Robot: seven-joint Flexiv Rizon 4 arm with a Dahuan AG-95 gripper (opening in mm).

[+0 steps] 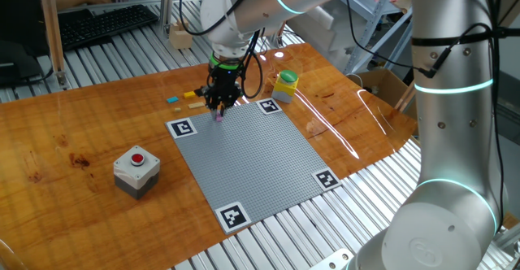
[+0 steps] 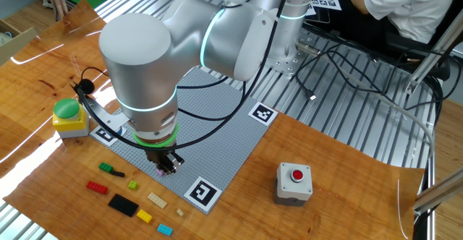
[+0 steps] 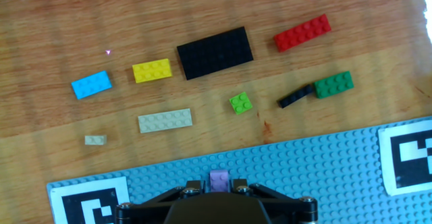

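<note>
A small purple brick (image 3: 219, 180) sits between the fingertips of my gripper, which is shut on it at the bottom of the wrist view. In exterior view 1 the gripper (image 1: 218, 111) points down at the far edge of the grey baseplate (image 1: 252, 156), the purple brick (image 1: 218, 119) just under its tips. Whether the brick touches the studs I cannot tell. Loose bricks lie on the wood beyond the plate: blue (image 3: 91, 85), yellow (image 3: 152, 71), beige (image 3: 165, 120), a large black one (image 3: 215, 52), lime (image 3: 240, 102), red (image 3: 302, 32) and green (image 3: 334, 84).
A thin black piece (image 3: 295, 96) touches the green brick, and a tiny beige one (image 3: 95, 140) lies apart. The red-button box (image 2: 294, 183) and the green-button box (image 2: 70, 118) stand off the plate. Most of the plate is bare, with markers at its corners.
</note>
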